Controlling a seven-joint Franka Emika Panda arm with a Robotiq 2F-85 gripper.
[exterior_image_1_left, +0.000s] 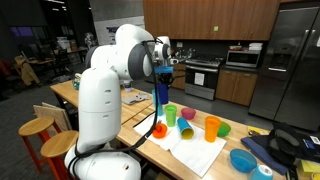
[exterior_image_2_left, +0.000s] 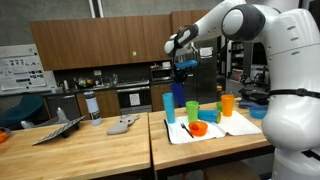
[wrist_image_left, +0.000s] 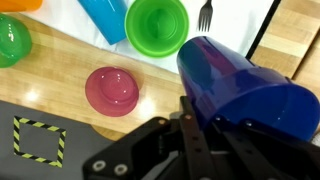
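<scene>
In the wrist view, a dark blue cup (wrist_image_left: 245, 85) is gripped at its rim, and my gripper is shut on it. Exterior view 2 shows this blue cup (exterior_image_2_left: 179, 94) hanging below the gripper (exterior_image_2_left: 181, 78), above the tabletop items. From exterior view 1, the cup (exterior_image_1_left: 162, 88) appears over the far part of the table. A green cup (wrist_image_left: 157, 24) and a fork (wrist_image_left: 205, 16) lie beneath, on a white sheet. The maroon bowl (wrist_image_left: 112, 92) sits on bare wood beside the sheet.
A light blue cup (exterior_image_2_left: 170, 103) and an orange bowl (exterior_image_2_left: 198, 128) stand close together. An orange cup (exterior_image_1_left: 212, 126), a yellow-and-blue cup (exterior_image_1_left: 185, 129) and a blue bowl (exterior_image_1_left: 243, 161) spread toward the right. A table (exterior_image_2_left: 100, 145) with a bottle, a tablet on a stand and a gray object lies to the left in exterior view 2.
</scene>
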